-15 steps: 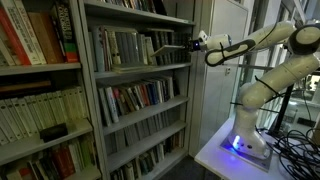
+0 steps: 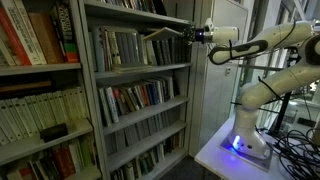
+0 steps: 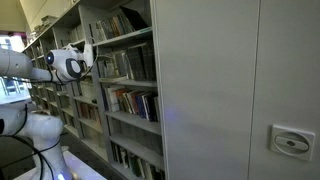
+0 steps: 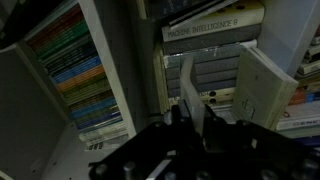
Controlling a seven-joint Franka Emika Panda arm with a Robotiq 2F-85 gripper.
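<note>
Near the upper shelf of the bookcase (image 2: 97, 70), my gripper (image 2: 188, 36) is shut on a thin, pale object that looks like a book (image 2: 163, 33). It sticks out to the left of the gripper and is tilted. In the wrist view the narrow pale edge of this thin book (image 4: 189, 85) rises from between the dark fingers of my gripper. The fingertips are too dark to make out well. In exterior view 2 the gripper (image 3: 91, 63) is small, in front of the shelves.
A cream book (image 4: 262, 88) juts out at right in the wrist view, beside a stack of grey volumes (image 4: 205, 70). A shelf upright (image 4: 112, 62) separates these from colourful books (image 4: 75, 70). The white table (image 2: 225, 158) has a clear area before the arm's base.
My gripper has risen slightly, and the pale thin book with it. The book now shows higher and more tilted beside the gripper.
</note>
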